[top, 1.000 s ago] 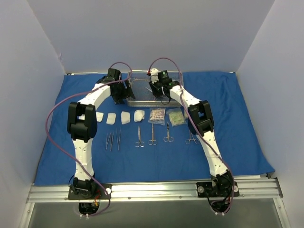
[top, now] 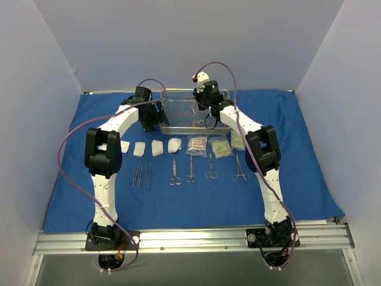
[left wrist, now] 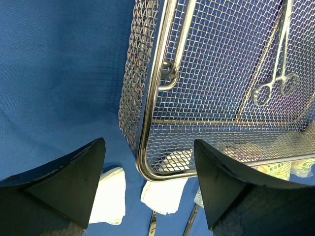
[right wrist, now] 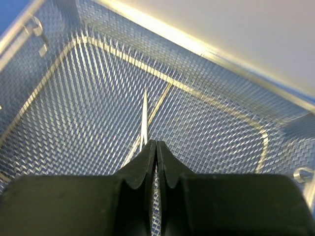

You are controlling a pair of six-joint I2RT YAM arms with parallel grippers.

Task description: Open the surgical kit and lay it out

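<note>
The wire mesh tray (top: 178,130) lies at the back of the blue cloth, with a pair of forceps (left wrist: 274,83) still inside. My left gripper is open at the tray's front left corner, nothing between its fingers. My right gripper is shut over the tray's interior, a slim steel instrument (right wrist: 144,115) visible beyond its tips. Laid out in front are white gauze pads (top: 157,147), tweezers (top: 140,177), scissors (top: 174,179), a clamp (top: 240,175) and packets including a bagged pack (top: 196,145) and a green pack (top: 221,148).
Grey walls enclose the sides and back. The blue cloth (top: 196,208) is clear along the front and at the far right (top: 303,167). Purple cables arch over both arms.
My right gripper has risen and shifted slightly right and back within the tray area, uncovering more of the instrument lying there. The left arm has not moved.
</note>
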